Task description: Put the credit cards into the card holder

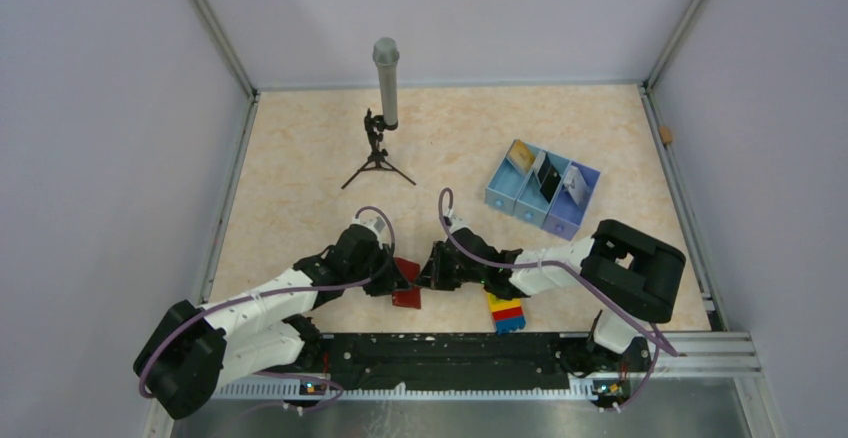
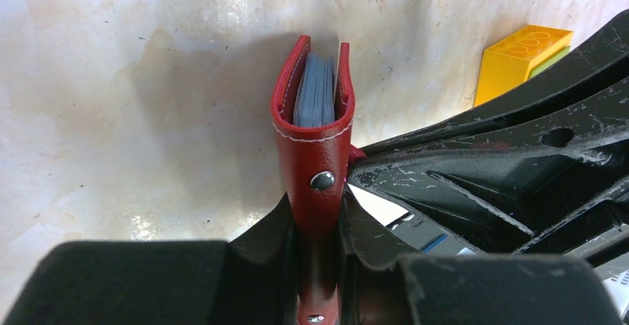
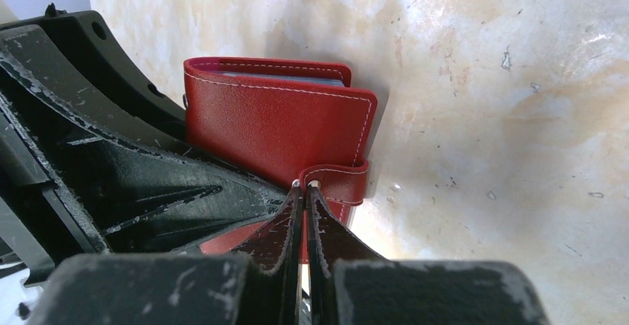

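Note:
In the left wrist view a red leather card holder (image 2: 315, 154) stands on edge with its top open. Pale sleeves (image 2: 315, 95) show inside it. My left gripper is shut on the holder, one finger on each side. From the right wrist view the holder's strap (image 3: 337, 184) crosses its edge, its end at the tips of my right gripper. That gripper is shut; whether the strap is pinched is hard to tell. Farther back, a gold card (image 1: 520, 156), a dark card (image 1: 547, 178) and a white card (image 1: 576, 186) lean in a box.
The three-compartment blue box (image 1: 503, 198) stands at the back right. Yellow, red and blue bricks (image 1: 508, 313) lie by the front edge under my right arm. A black tripod with a grey tube (image 1: 389, 93) stands at the back left. Between tripod and box the table is bare.

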